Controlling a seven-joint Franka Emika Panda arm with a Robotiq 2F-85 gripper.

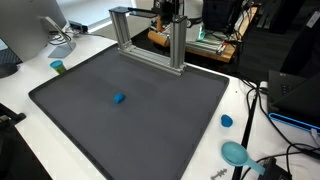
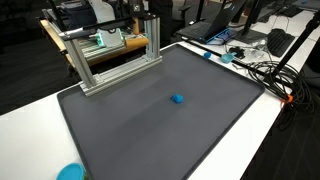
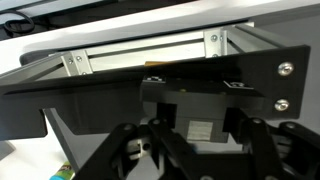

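Note:
In the wrist view my gripper is shut on a dark block-like part at the edge of a long black panel (image 3: 90,92). Whether that part is a handle of the panel I cannot tell. Silver brackets (image 3: 214,42) join the panel at both sides, with a pale, drawer-like space (image 3: 125,58) between them. A bit of orange shows inside, mostly hidden by the gripper. From outside, the silver frame (image 1: 150,55) stands at the far edge of the grey board, the black panel across its top.
On the dark grey board (image 1: 130,125) lies a small blue piece (image 1: 119,98); the surface around it is clear. A blue-topped green cup (image 1: 58,66) stands on the white table at left. A blue disc (image 1: 226,121) and teal scoop (image 1: 238,155) lie at right.

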